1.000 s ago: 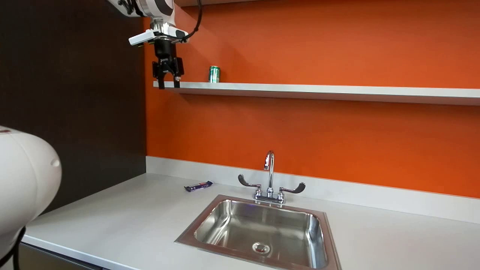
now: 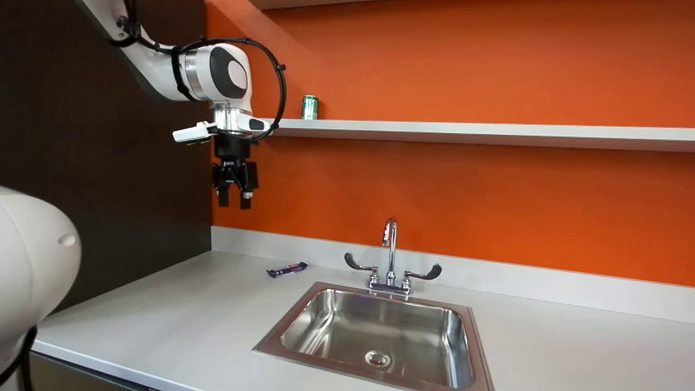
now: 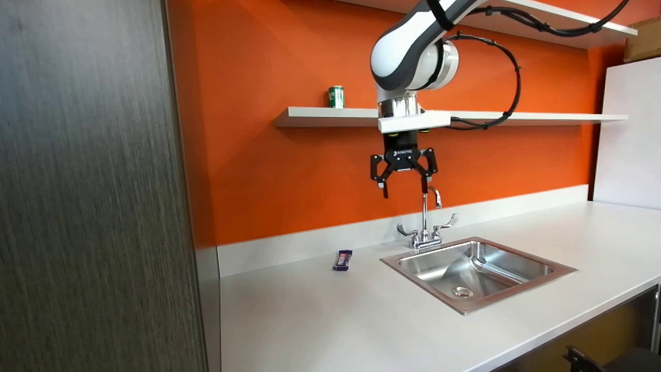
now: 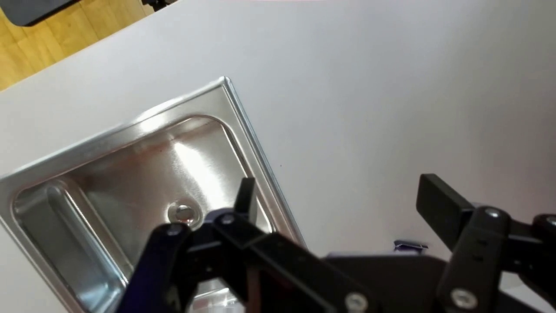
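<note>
My gripper (image 2: 234, 201) hangs in the air above the counter, fingers pointing down, open with nothing between them. In the second exterior view the gripper (image 3: 405, 191) is below shelf height, with the faucet seen just past one finger. A purple wrapped bar (image 2: 287, 269) lies flat on the counter left of the sink; the same bar (image 3: 342, 260) shows well below the gripper. Only one end of the bar (image 4: 409, 247) appears in the wrist view, the rest hidden behind the gripper. A green can (image 2: 309, 107) stands upright on the shelf.
A steel sink (image 2: 293, 304) is set into the counter, with a chrome faucet (image 2: 392, 251) and two lever handles behind it. The shelf (image 2: 417, 127) runs along the orange wall. A dark panel (image 3: 93, 186) bounds the left side. The counter's left part (image 3: 279, 322) is bare except for the wrapped bar.
The arm has lowered a good way, taking the gripper from about shelf level to below it. The fingers remain open. The bar and can have not moved.
</note>
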